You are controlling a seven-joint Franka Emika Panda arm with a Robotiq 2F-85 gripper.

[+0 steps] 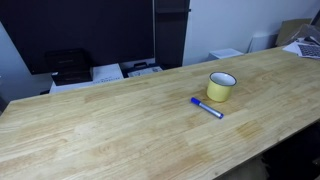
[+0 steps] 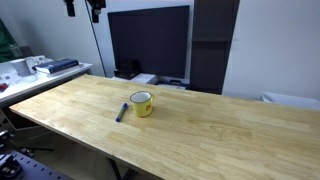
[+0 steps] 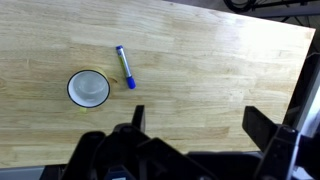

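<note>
A yellow mug (image 1: 221, 90) with a dark rim stands upright on the wooden table (image 1: 110, 125). Beside it, apart from it, lies a marker (image 1: 207, 107) with a blue cap. Seen from above in the wrist view, the mug (image 3: 88, 89) is at left and the marker (image 3: 126, 68) lies just up and right of it. My gripper is open, its fingers wide apart over bare table and nothing between them. Dark gripper parts (image 2: 84, 17) hang high at the top left of exterior view 2, well above the tabletop.
Boxes and dark equipment (image 1: 72, 72) line the table's back edge, below a big dark panel (image 1: 80, 30). Papers (image 1: 305, 46) lie at the far right in exterior view 1. A side shelf with items (image 2: 55, 66) stands at left in exterior view 2. Most of the tabletop is clear.
</note>
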